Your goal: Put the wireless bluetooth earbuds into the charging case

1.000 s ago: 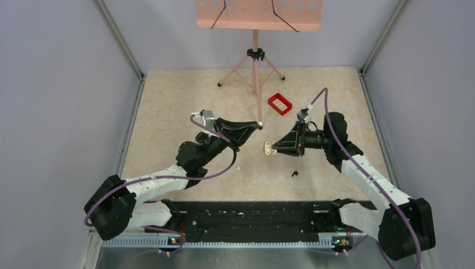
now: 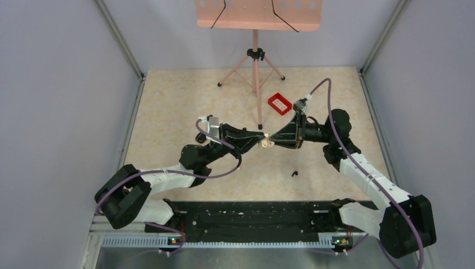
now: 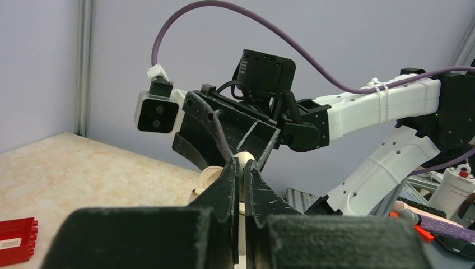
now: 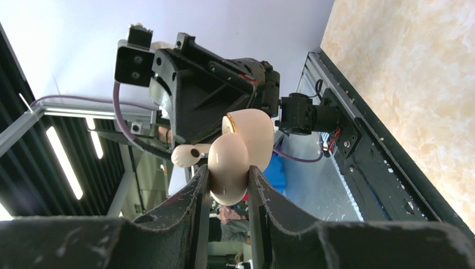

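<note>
In the right wrist view, my right gripper is shut on the cream charging case (image 4: 228, 168), whose lid (image 4: 253, 134) stands open. My left gripper is shut on a cream earbud (image 3: 243, 157); its rounded end sticks out past the fingertips. From the right wrist view that earbud (image 4: 187, 155) appears just left of the case, close to the open lid. In the top view the left gripper (image 2: 263, 134) and the case (image 2: 265, 143) meet above the table's middle; whether earbud and case touch cannot be told. The case's slots are mostly hidden.
A red tray (image 2: 279, 104) lies on the table behind the right arm. The pink stand's leg (image 2: 259, 106) reaches down close behind both grippers. A small black item (image 2: 294, 174) lies at front right, and the table's front middle is mostly bare.
My left gripper has come right and slightly forward with the earbud. The right gripper brought the case slightly back and left. The two now meet.
</note>
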